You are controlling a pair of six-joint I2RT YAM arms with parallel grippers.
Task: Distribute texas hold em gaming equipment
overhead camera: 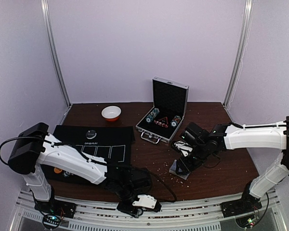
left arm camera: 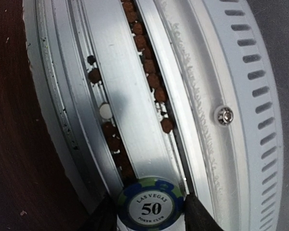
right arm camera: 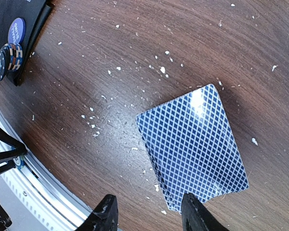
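A green-and-blue 50 poker chip sits between the fingertips of my left gripper, both touching its edge, over the metal rail at the table's front. In the top view the left gripper is at the front middle. My right gripper is open, with bare wood between its fingers. Beyond it is a blue lattice-patterned card deck; one fingertip overlaps the deck's near edge in view. The black mat lies left. An open silver case at the back holds chips and red dice.
A white-and-red bowl stands at the back left. Several chips lie on the mat's near corner. Small white flakes are scattered over the wood. The table's right side is mostly clear.
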